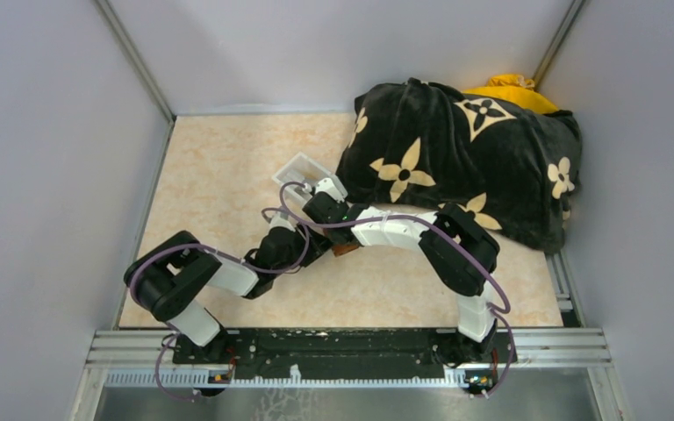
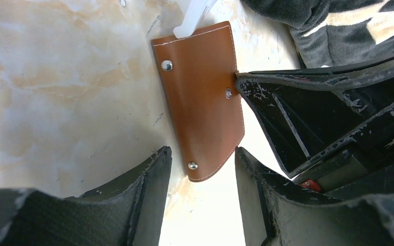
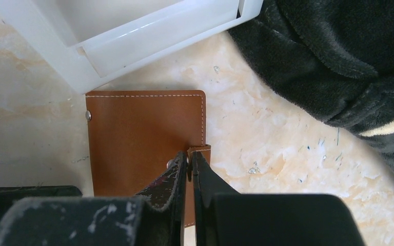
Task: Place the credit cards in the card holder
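The brown leather card holder (image 2: pixel 200 102) lies on the table, with metal snaps and pale stitching along its edges. In the right wrist view my right gripper is shut on the side edge of this holder (image 3: pixel 133 138), where a folded strip of leather shows. Its dark fingers (image 2: pixel 318 97) reach in from the right in the left wrist view. My left gripper is open, its fingertips apart on either side of the holder's near end and touching nothing that I can make out. No separate credit card can be made out.
A white tray (image 3: pixel 87 66) stands just beyond the holder, close to its far edge. Dark plush fabric (image 1: pixel 443 167) with pale flower shapes fills the back right. The table (image 1: pixel 211 167) is clear at the back left.
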